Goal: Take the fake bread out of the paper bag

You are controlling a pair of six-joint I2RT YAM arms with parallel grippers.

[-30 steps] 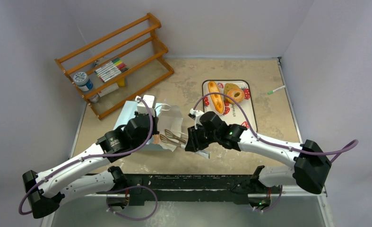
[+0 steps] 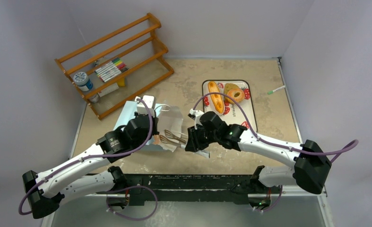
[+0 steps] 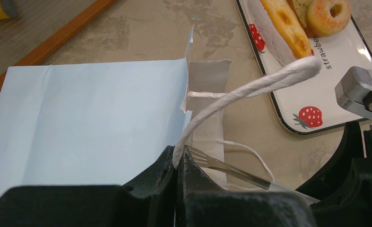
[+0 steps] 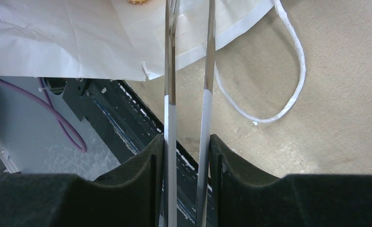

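The paper bag (image 3: 103, 123) lies on its side at the left, pale blue outside and white inside, its mouth facing right. My left gripper is shut at the mouth edge, the bag's twisted white handle (image 3: 250, 88) rising from between its fingertips. Metal tongs with fork-like ends (image 2: 173, 138) are held in my right gripper (image 2: 189, 144), a prong arm against each finger. Their ends reach into the bag mouth, arms apart. A bit of browned bread (image 4: 137, 1) shows inside the bag at the top edge of the right wrist view; most of it is hidden.
A strawberry-print tray (image 2: 228, 80) stands right of the bag, bearing a long bread (image 2: 215, 97), a ring-shaped bread (image 2: 236, 95) and another piece. Its front part is free. A wooden rack (image 2: 151, 59) with pens and a jar stands at the back left.
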